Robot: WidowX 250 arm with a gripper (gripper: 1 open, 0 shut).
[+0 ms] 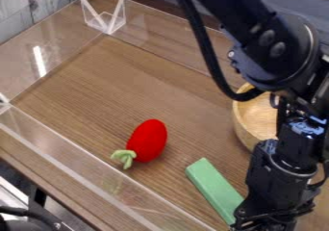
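My black gripper (267,214) is low at the bottom right, its fingertips down by the near end of a green rectangular block (213,185) lying on the wooden table. The fingertips are dark and partly cut off by the frame, so what is between them is hard to see. A red plush strawberry or similar object with a green top (148,141) lies to the left of the block. A light wooden bowl (247,120) sits behind the gripper, partly hidden by the arm.
The wooden table (129,71) is clear across its middle and upper left. Clear plastic pieces stand at the back left (103,13) and along the left and near edges. A grey wall runs along the back right.
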